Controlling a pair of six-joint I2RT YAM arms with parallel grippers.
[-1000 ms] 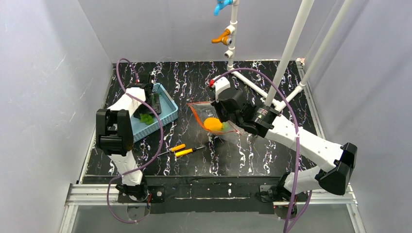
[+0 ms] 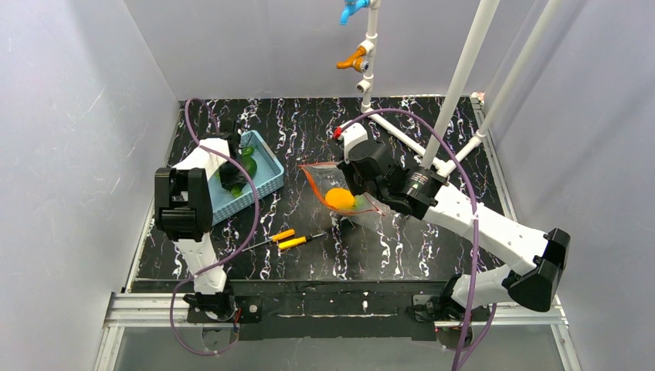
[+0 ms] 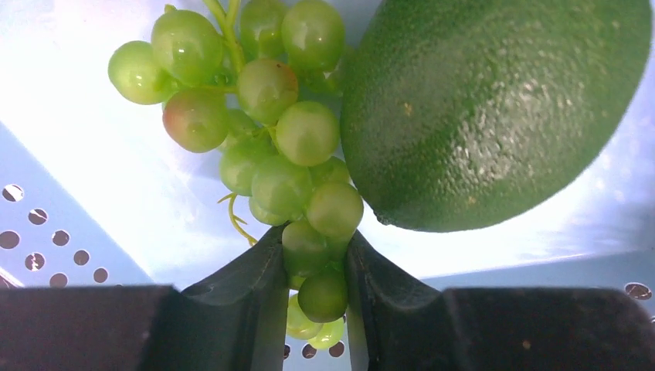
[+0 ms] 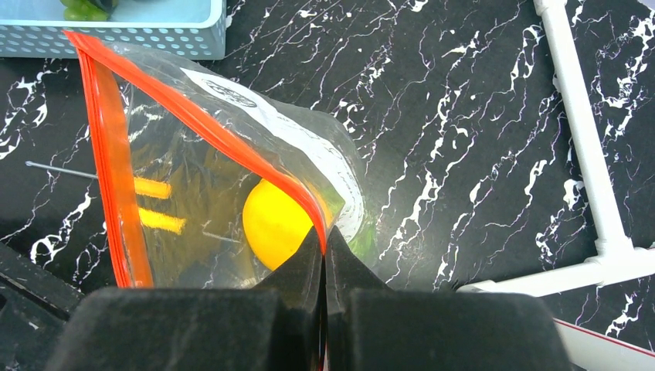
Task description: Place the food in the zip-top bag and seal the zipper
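Green grapes (image 3: 282, 185) lie in the blue basket (image 2: 267, 185), and my left gripper is shut on the lower end of the bunch. A dark green avocado-like fruit (image 3: 494, 108) rests against the grapes in the left wrist view. The clear zip top bag (image 4: 193, 178) with its orange zipper edge stands with its mouth spread. My right gripper is shut on one corner of that edge. Inside the bag sits a yellow-orange food item (image 4: 272, 224), with something green beside it, partly hidden.
Two yellow-handled screwdrivers, one of them the front screwdriver (image 2: 293, 243), lie between basket and bag. White pipes (image 2: 398, 133) with a blue tap (image 2: 353, 9) and an orange tap (image 2: 353, 59) stand at the back. The counter (image 2: 293, 131) behind the bag is clear.
My left gripper has come down into the basket and its fingers have shut around the grapes' lower end. The right gripper and bag have stayed still.
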